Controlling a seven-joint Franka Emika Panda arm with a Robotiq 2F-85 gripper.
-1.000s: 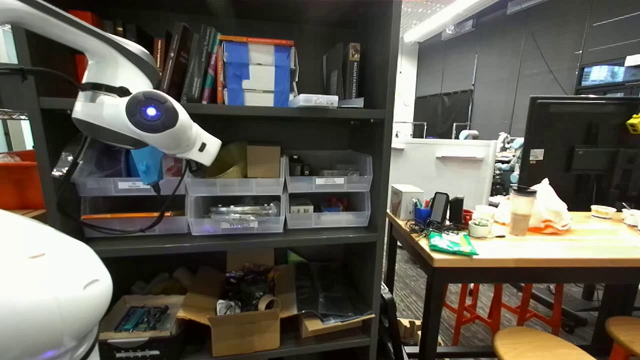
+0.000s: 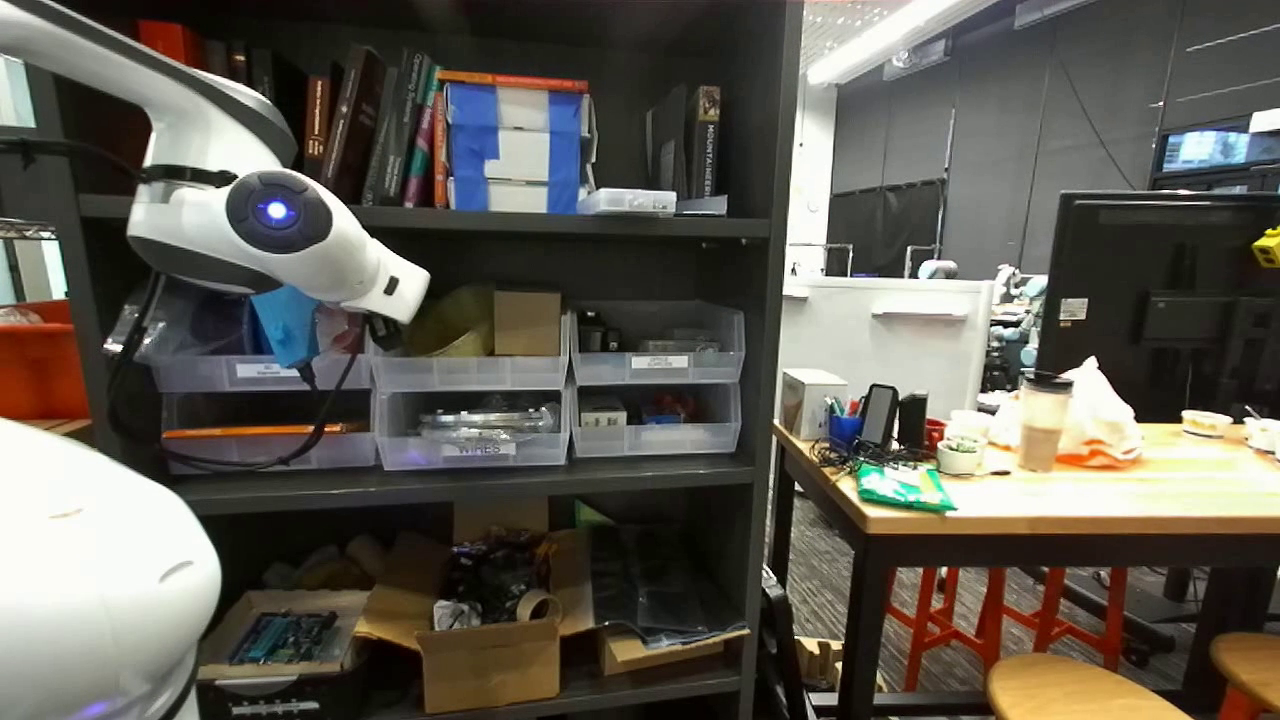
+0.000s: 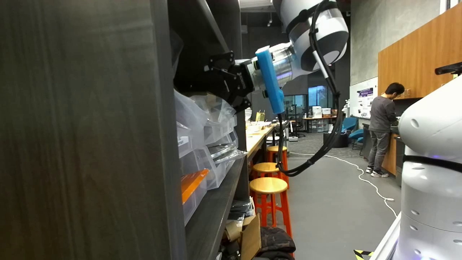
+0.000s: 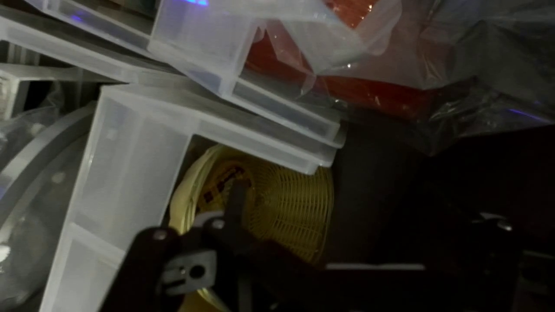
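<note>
My gripper stands open in front of the middle shelf, its fingers spread and nothing between them. The wrist view shows the gripper from close by, with one dark finger overlapping a woven yellow basket. That basket lies inside a clear plastic bin; whether the finger touches it I cannot tell. In exterior view 1 the basket shows as a yellowish curve beside a cardboard box, while most of the gripper is hidden behind the white wrist.
Bins stand close together in two rows on the shelf, among them the wires bin. Plastic-wrapped red material lies near the gripper. The shelf board above and the bookcase side bound the space.
In exterior view 1 the arm's wrist has shifted a little to the left and slightly up. The bins and basket appear to be in the same places.
</note>
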